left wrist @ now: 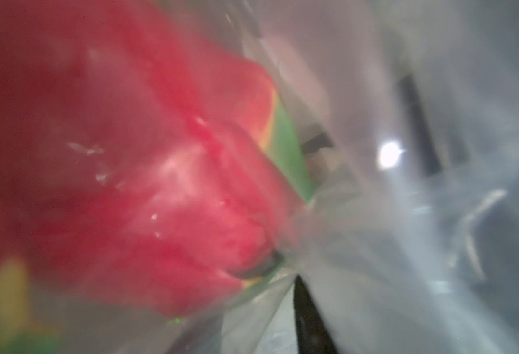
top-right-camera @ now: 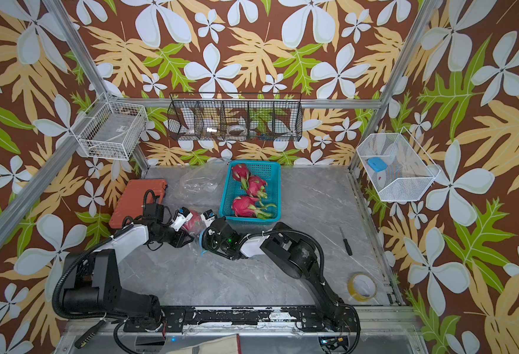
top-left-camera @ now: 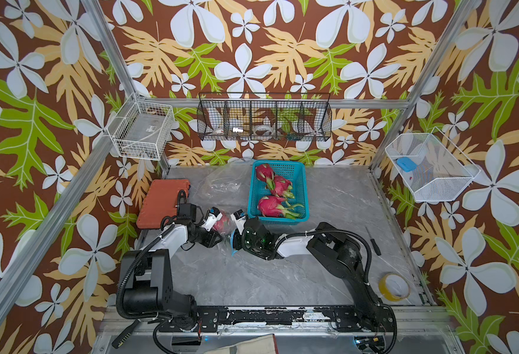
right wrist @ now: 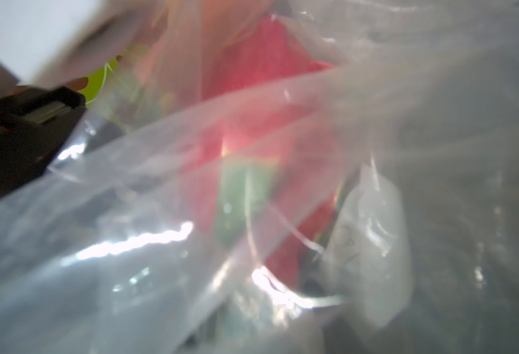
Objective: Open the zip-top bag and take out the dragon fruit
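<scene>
A red dragon fruit (top-left-camera: 220, 221) with green-tipped scales lies in the clear zip top bag (top-left-camera: 224, 237), left of the teal basket. My left gripper (top-left-camera: 214, 229) is at the bag's left side, its fingers apart. Facing it from the right, my right gripper (top-left-camera: 234, 229) also has its fingers apart, by the bag's blue edge (top-right-camera: 201, 242). In the left wrist view the dragon fruit (left wrist: 153, 177) fills the left half, with film around it. Creased film (right wrist: 123, 206) lies across the fruit (right wrist: 259, 118) in the right wrist view. Film and glare hide whether either gripper pinches the bag.
The teal basket (top-left-camera: 305, 183) holds 3 dragon fruits, close beyond my right gripper. An empty clear bag (top-left-camera: 221, 183) lies behind, near an orange board (top-left-camera: 160, 203). A screwdriver (top-left-camera: 375, 244) and yellow tape roll (top-left-camera: 393, 286) lie right. The front middle is clear.
</scene>
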